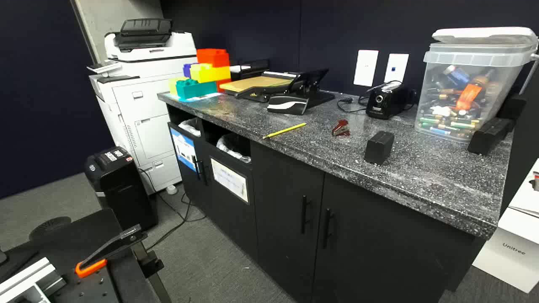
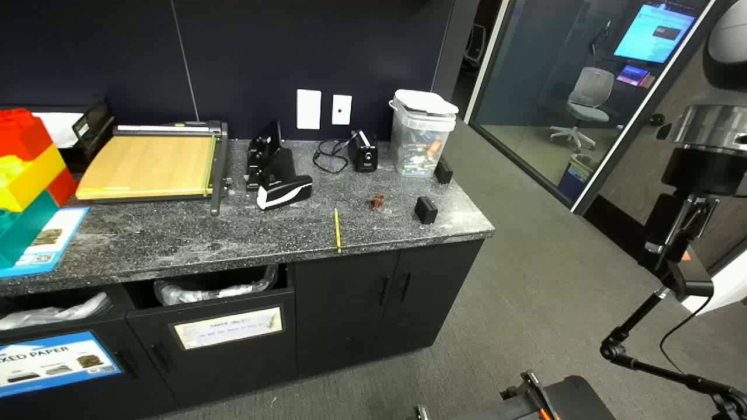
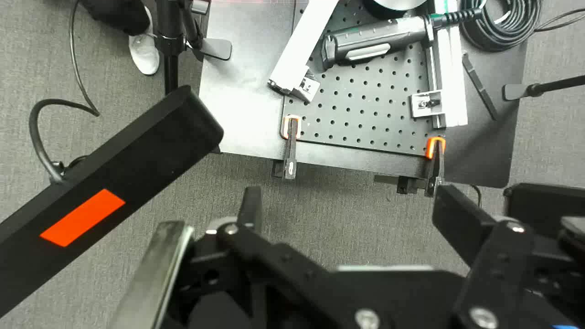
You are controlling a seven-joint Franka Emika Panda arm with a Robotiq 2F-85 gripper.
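My gripper stands open above the grey carpet in the wrist view. Its two black fingers (image 3: 252,208) are wide apart, with only floor visible between them. At the right of exterior view 2 hangs part of the arm (image 2: 704,164), well away from the counter. On the speckled dark counter (image 1: 429,171) lie a yellow pencil (image 1: 284,131), close to the front edge, and a dark red staple remover (image 1: 340,128). A small black block (image 1: 379,147) stands to their right. The black stapler (image 2: 285,192) with a white stripe lies farther left.
A lidded clear tub of batteries (image 1: 454,96) stands at the counter's right end, near an electric sharpener (image 1: 386,101). A paper trimmer (image 2: 150,164) and big toy bricks (image 1: 207,73) fill the left. Orange-tipped clamps (image 3: 436,148) grip the pegboard table (image 3: 362,109).
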